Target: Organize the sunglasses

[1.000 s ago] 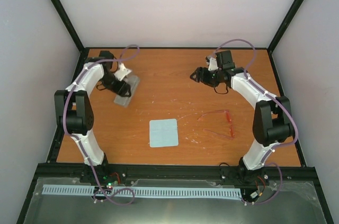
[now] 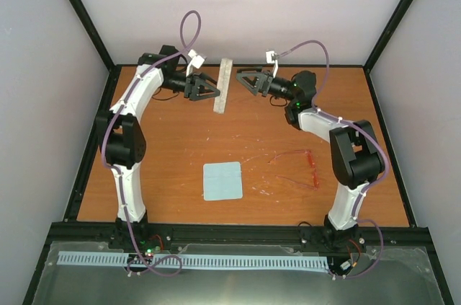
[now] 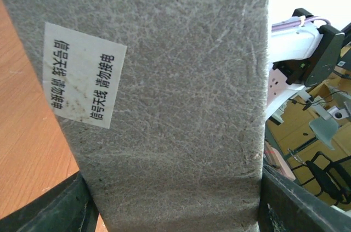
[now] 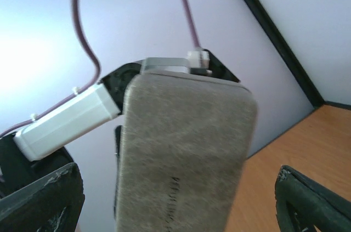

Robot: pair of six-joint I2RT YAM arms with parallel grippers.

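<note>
A grey felt-covered case [image 2: 222, 86] with a white label is held up near the back of the table. My left gripper [image 2: 212, 89] is shut on it; in the left wrist view the case [image 3: 175, 106] fills the middle between the fingers. My right gripper [image 2: 247, 80] stands open just right of the case, which faces it in the right wrist view [image 4: 184, 150]. Red sunglasses [image 2: 313, 171] lie on the right part of the table. A light blue square cloth [image 2: 222, 181] lies at the front middle.
The wooden table [image 2: 173, 182] is clear around the cloth and sunglasses. Walls and a black frame border it at the back and sides.
My left gripper has lifted the case and carried it rightward and back to the middle. The right gripper has moved left and back toward the case.
</note>
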